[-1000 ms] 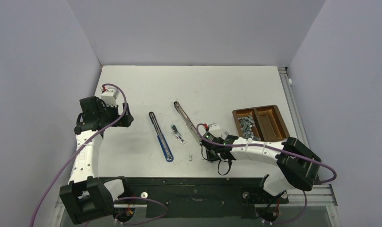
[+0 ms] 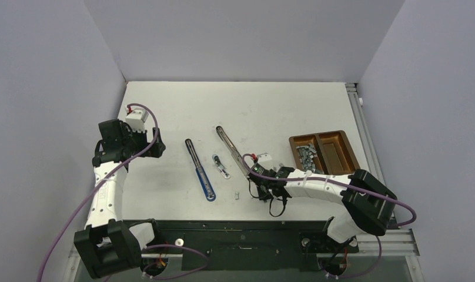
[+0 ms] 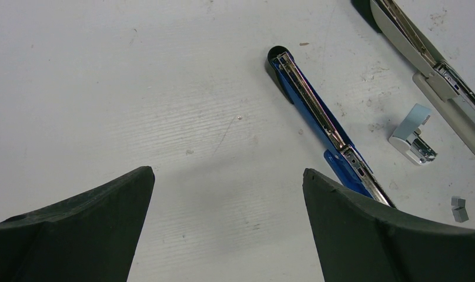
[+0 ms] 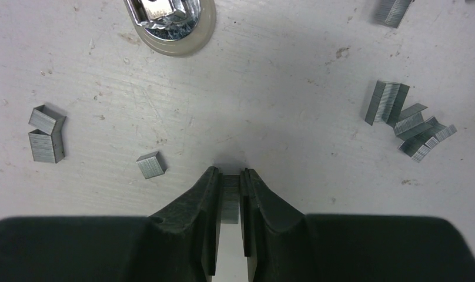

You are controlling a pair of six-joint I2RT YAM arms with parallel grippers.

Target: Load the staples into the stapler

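Observation:
Shut on a small grey staple strip (image 4: 230,200), my right gripper is close over the table; the strip lies lengthwise between its fingers. Three open staplers lie on the table: a long blue one (image 2: 200,170), a long beige one (image 2: 230,144) and a small white one (image 2: 221,166). The beige stapler's round end (image 4: 175,44) shows ahead of the right gripper, slightly left. My left gripper stands open and empty at the table's left side, well apart from the blue stapler.
Loose staple pieces lie left (image 4: 47,135) and right (image 4: 408,120) of the right gripper, with a tiny piece (image 4: 151,165) just left of it. A brown two-part tray (image 2: 343,154) with staples in its left part stands at the right. The table's back is clear.
The left arm has hardly moved.

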